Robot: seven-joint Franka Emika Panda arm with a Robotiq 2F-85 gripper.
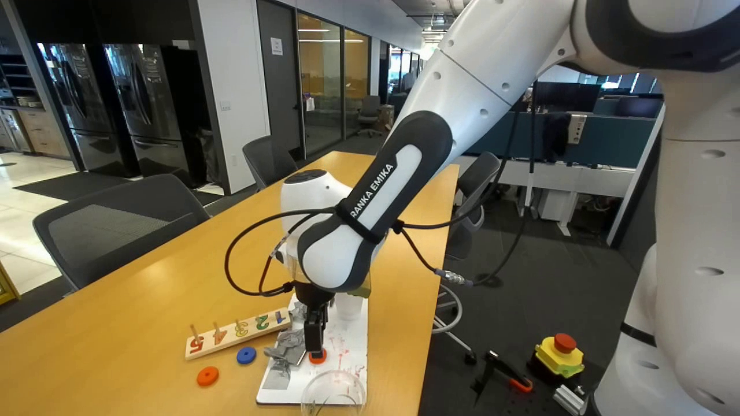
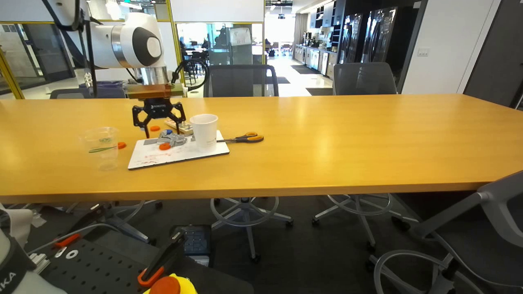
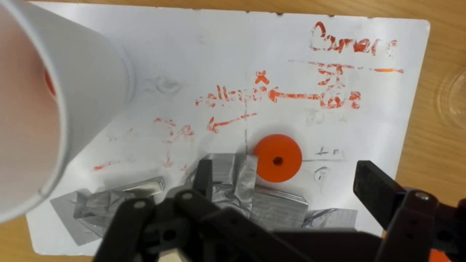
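Observation:
My gripper stands open above the whiteboard (image 3: 174, 39), one black finger on either side of an orange ring (image 3: 286, 148) as the wrist view shows it. That ring lies flat on the board against crumpled grey tape (image 3: 229, 174), its small centre hole facing up. Nothing is held. In exterior view 2 the fingertips hang over the board's far side, apart from its surface. A white paper cup (image 2: 204, 132) is upright on the board, with something orange partly visible inside it in the wrist view. The wooden number peg board (image 1: 239, 333) lies beside the whiteboard.
A blue ring (image 1: 246, 356) and another orange ring (image 1: 207, 377) lie on the table near the pegs. A clear cup (image 1: 333, 395) stands close to the board's near end. Orange-handled scissors (image 2: 250, 137) lie behind the paper cup. Much of the table is bare.

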